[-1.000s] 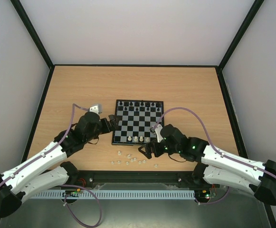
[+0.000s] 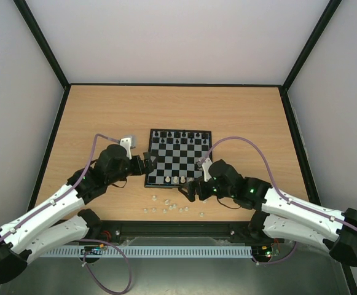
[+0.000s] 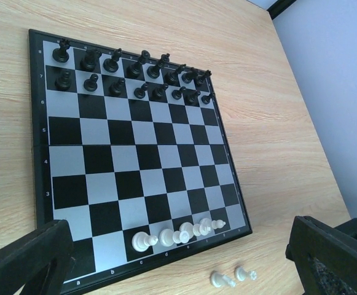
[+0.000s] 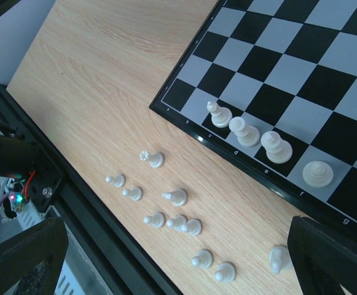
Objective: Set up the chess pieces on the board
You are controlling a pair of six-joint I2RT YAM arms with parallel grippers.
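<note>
The chessboard (image 2: pixel 178 157) lies in the middle of the table. Black pieces (image 3: pixel 135 69) fill its two far rows. Along its near row stand several white pieces, among them one tall piece (image 4: pixel 276 147) and a round-topped one (image 4: pixel 317 174). Loose white pieces lie on the wood in front of the board, including a crowned one (image 4: pixel 152 158) and one (image 4: pixel 281 260) close to a finger of my right gripper. That gripper is open over the board's front edge, holding nothing. My left gripper, also open and empty, hovers by the board's left side.
The table's front rail (image 4: pixel 110 221) runs just beyond the loose pieces. Both arms reach in from the front corners, their grippers fairly near each other. Bare wood (image 2: pixel 239 110) stays free behind and to the right of the board.
My left gripper has shifted slightly toward the front. The right gripper has edged a little toward the board. The pieces appear unmoved.
</note>
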